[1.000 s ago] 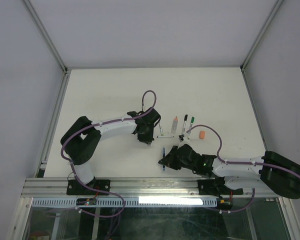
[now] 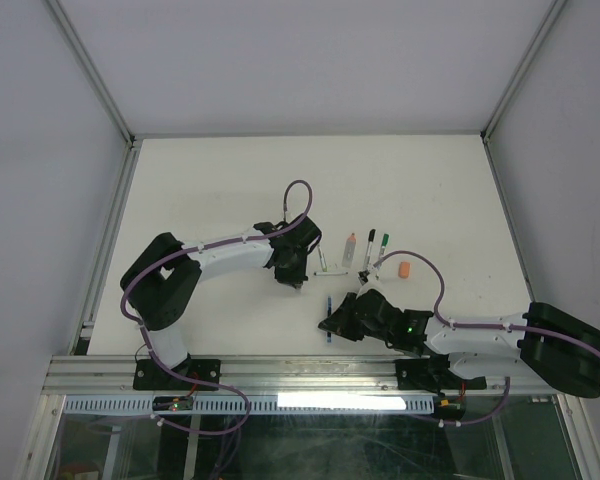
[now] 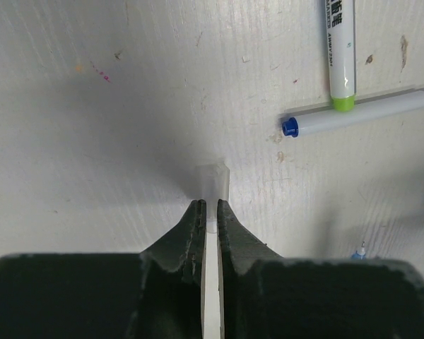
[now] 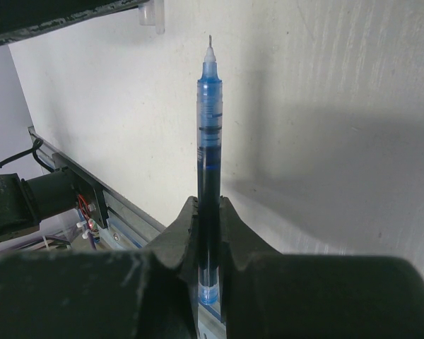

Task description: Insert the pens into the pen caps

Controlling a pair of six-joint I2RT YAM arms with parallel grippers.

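My left gripper is shut on a small translucent cap, low over the white table in the left wrist view. My right gripper is shut on a blue pen, held with its bare metal tip pointing away from the gripper. In the top view this pen points toward the back, a little to the right of and in front of the left gripper. A green-ended marker and a white pen with a blue end lie beyond the cap.
Several markers, an orange-capped bottle and an orange block lie right of centre. The back and left of the table are clear. Metal rails run along the front edge.
The blue pen in my right gripper has shifted very slightly to the right since a second ago. The left arm looks unchanged.
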